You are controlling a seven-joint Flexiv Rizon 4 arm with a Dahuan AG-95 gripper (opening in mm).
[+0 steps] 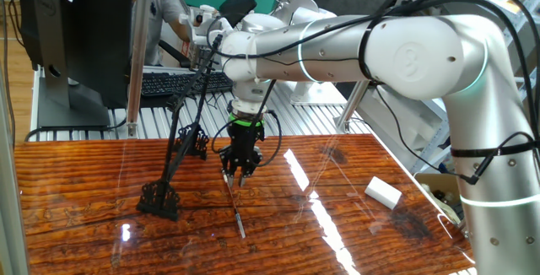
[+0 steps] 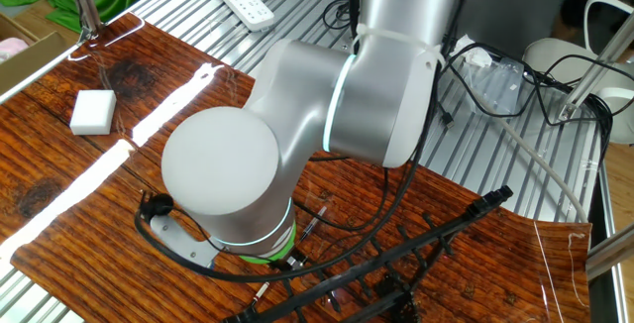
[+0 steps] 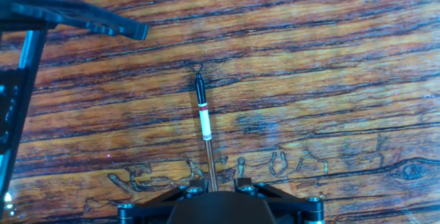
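A slim pen (image 3: 205, 121) with a black tip and a white, red-banded section lies on the glossy brown wooden table. In the wrist view its tip points away from my gripper, and its brown shaft runs in toward the gap between the fingers. The fingers stand apart, with no grip on the pen showing. From the first exterior view, my gripper (image 1: 235, 180) points down at the far end of the pen (image 1: 240, 224). The second exterior view has the fingers largely covered by the arm.
Left of my gripper stands a black folding rack (image 1: 162, 192), its frame also showing in the wrist view (image 3: 24, 73). A white block (image 1: 383, 192) rests toward the table's right side. Open tabletop lies between block and pen. A monitor (image 1: 72, 47) and keyboard (image 1: 181, 83) are behind.
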